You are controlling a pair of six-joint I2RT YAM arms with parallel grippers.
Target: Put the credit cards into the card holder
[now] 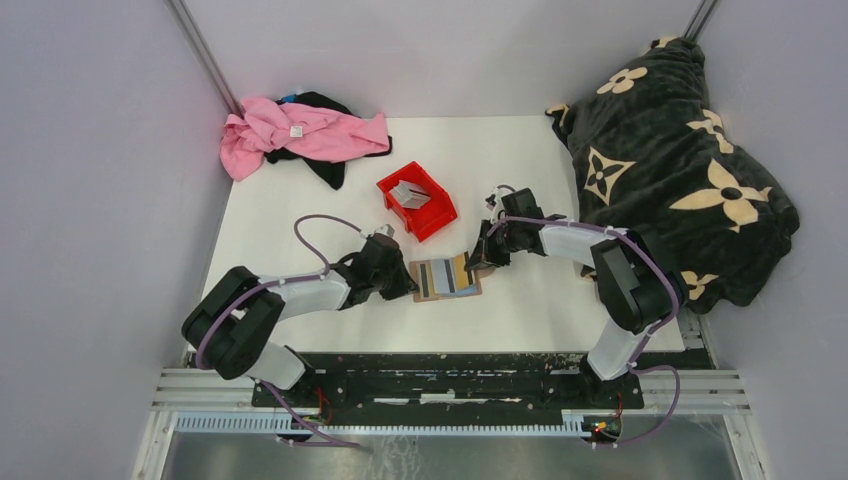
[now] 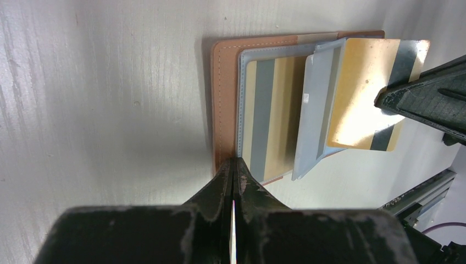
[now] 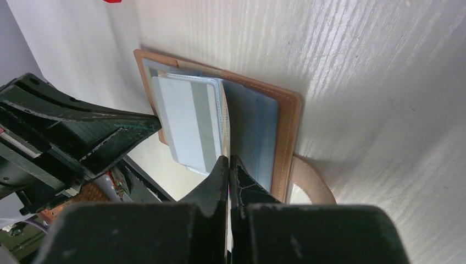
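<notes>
The open card holder, brown with clear sleeves, lies flat between my two arms. My left gripper is shut at its left border, apparently pinching the clear sleeve's edge. A striped yellow card stands tilted at the right part of the holder, its left side against a pale sleeve. Closed fingers of my right gripper meet that card's edge, one finger lying across its face. A striped yellow card shows under the left sleeve. How deep the tilted card sits is unclear.
Behind the holder stands a red tray with a pale stack inside. Pink and black cloth lies at the back left, and a dark patterned cushion at the right. The table's front is clear.
</notes>
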